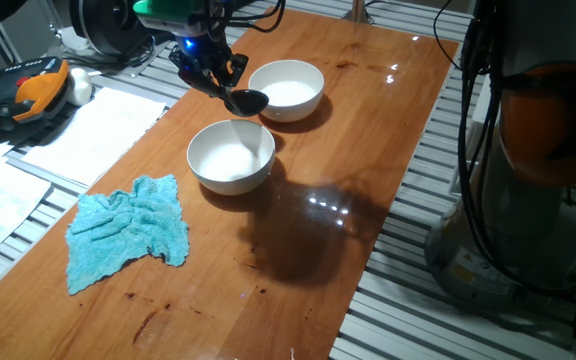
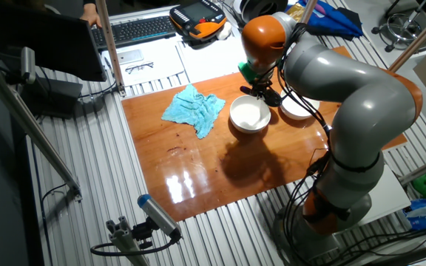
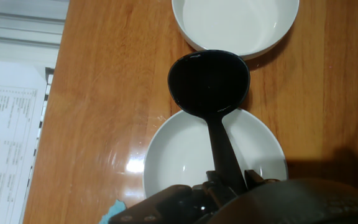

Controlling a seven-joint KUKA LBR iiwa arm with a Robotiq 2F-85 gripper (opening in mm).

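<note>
My gripper (image 1: 216, 82) is shut on the handle of a black ladle (image 3: 210, 84), held in the air above the table. In the wrist view the ladle's round head spans the gap between two white bowls, and its handle passes over the bowl closer to the towel (image 3: 176, 152). The other white bowl (image 3: 241, 25) lies just beyond the head. From exterior view 1, the nearer bowl (image 1: 230, 160) and the farther bowl (image 1: 288, 88) both stand upright on the wooden table. Nothing distinct shows inside either bowl.
A crumpled turquoise towel (image 1: 128, 230) lies on the table beside the nearer bowl. Papers (image 1: 93, 140) and an orange-black device (image 1: 18, 95) are off the table's edge. Bare wood (image 1: 218, 310) shows across the table's near part.
</note>
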